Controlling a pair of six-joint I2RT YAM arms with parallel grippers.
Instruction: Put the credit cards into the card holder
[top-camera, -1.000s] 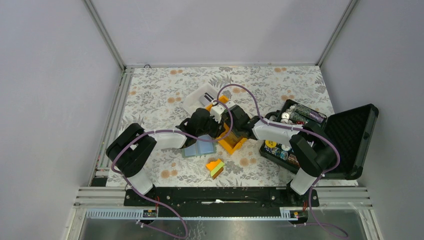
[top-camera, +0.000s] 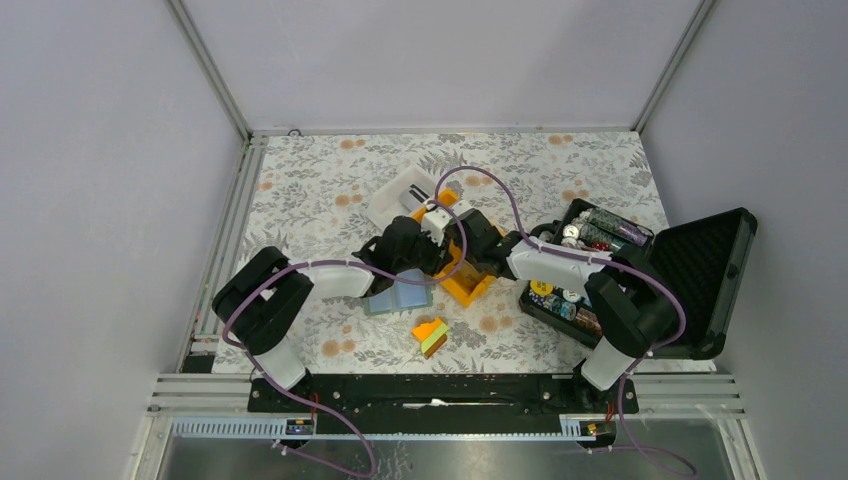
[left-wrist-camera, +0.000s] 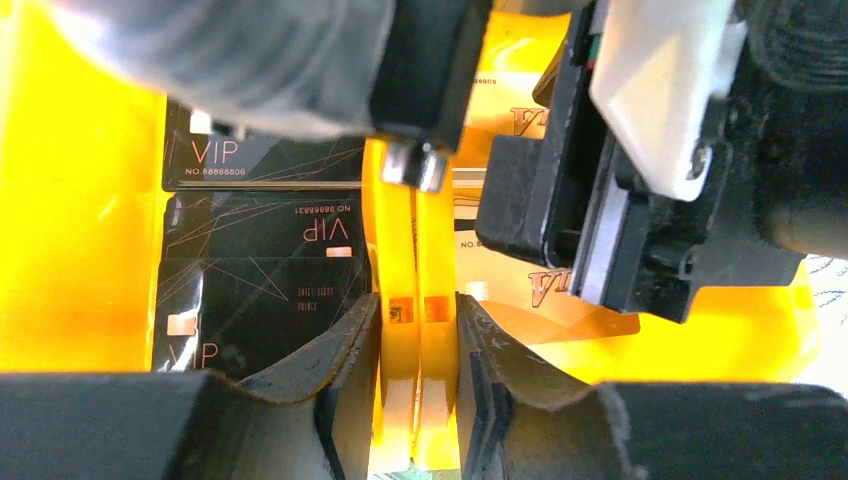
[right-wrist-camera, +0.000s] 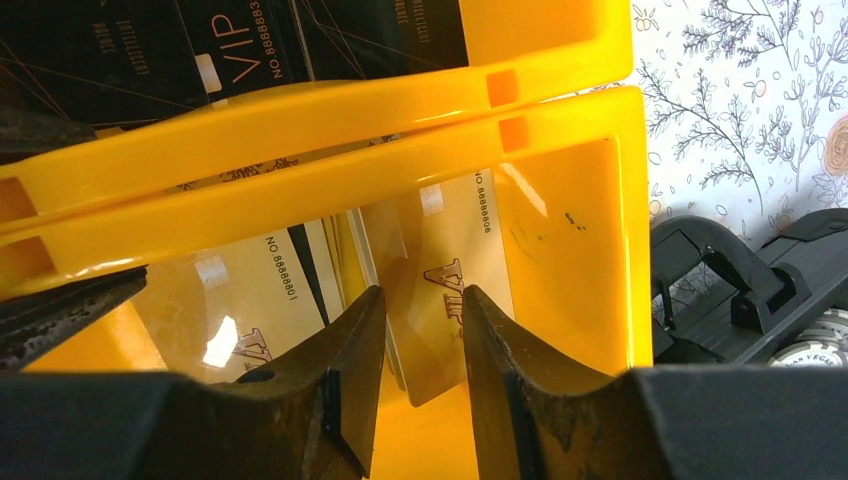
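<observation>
The yellow card holder (left-wrist-camera: 90, 300) holds black VIP cards (left-wrist-camera: 260, 310) in one compartment and gold VIP cards (left-wrist-camera: 540, 300) in the other. In the left wrist view my left gripper is shut on the holder's double middle wall. In the right wrist view my right gripper stands part open over a gold card (right-wrist-camera: 445, 250) that leans in the near compartment; whether the fingers touch it I cannot tell. The right gripper's body covers part of the holder in the left wrist view.
A white tray (top-camera: 388, 200) lies behind the holder, pale blue items (top-camera: 398, 298) at its left. An open black case (top-camera: 700, 285) with chips and bottles stands at the right. Coloured blocks (top-camera: 430, 335) lie in front.
My right arm has shifted very slightly; the left arm looks unchanged.
</observation>
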